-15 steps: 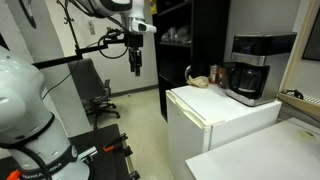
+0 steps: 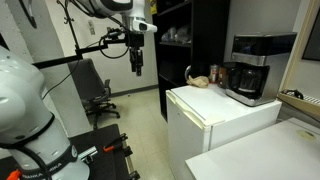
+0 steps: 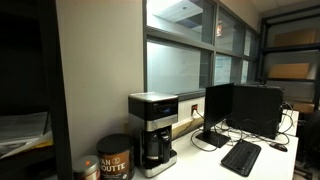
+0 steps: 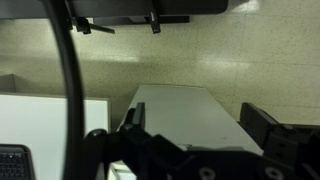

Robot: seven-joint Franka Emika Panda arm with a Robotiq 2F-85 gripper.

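My gripper (image 2: 137,62) hangs high at the left in exterior view 1, pointing down, well away from the counter. In the wrist view the two dark fingers of the gripper stand wide apart. The fingers are open and hold nothing; a pale surface (image 4: 180,103) and the floor show below. A black and steel coffee maker (image 2: 258,68) stands on the white counter (image 2: 217,103); exterior view 2 shows the same coffee maker (image 3: 156,140) from another side. Left of it there is a dark canister (image 3: 117,155) with an orange label.
Small brown items (image 2: 198,80) sit at the counter's back left. A keyboard (image 3: 241,157) and monitor (image 3: 218,100) occupy the desk. An office chair (image 2: 90,92) stands behind the arm. Open floor (image 2: 150,130) lies between arm and counter.
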